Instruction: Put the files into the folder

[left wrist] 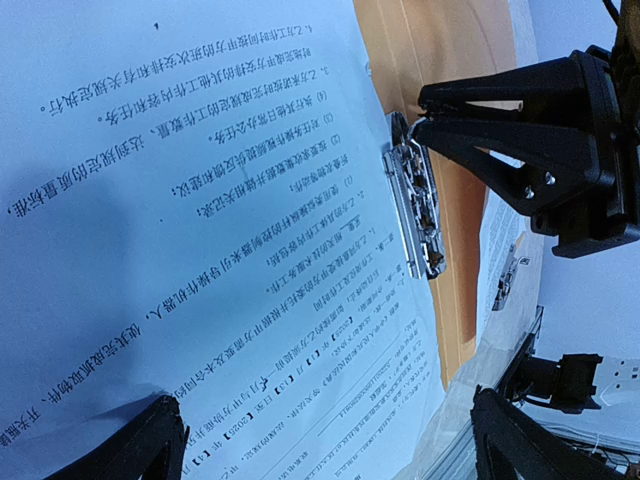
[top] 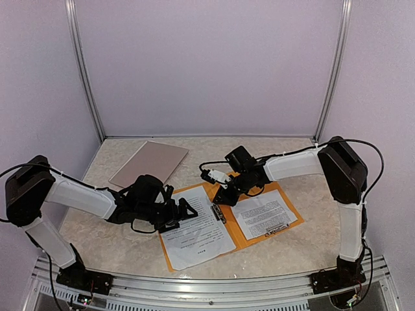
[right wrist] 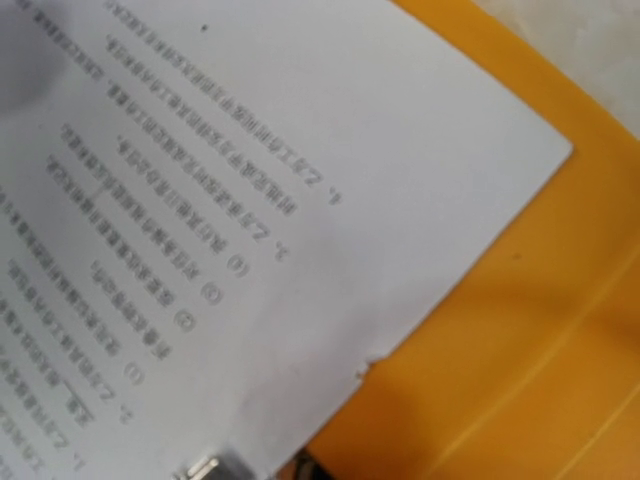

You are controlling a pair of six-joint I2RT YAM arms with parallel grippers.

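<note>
An orange folder [top: 237, 236] lies open, a printed sheet [top: 198, 240] on its left half and another [top: 262, 210] with a clip [top: 277, 230] on its right half. My left gripper [top: 181, 218] stands open over the left sheet [left wrist: 200, 250], its two fingers at the bottom corners of the left wrist view. My right gripper [top: 220, 194] is shut at the top of the middle clip [left wrist: 415, 200], beside the left sheet's edge; in the left wrist view its fingertips touch the clip. The right wrist view shows the left sheet [right wrist: 420, 150] over orange card.
A pinkish-grey closed folder or board [top: 149, 162] lies at the back left. The table [top: 311, 246] is otherwise bare at the right and back. Walls enclose the sides and back.
</note>
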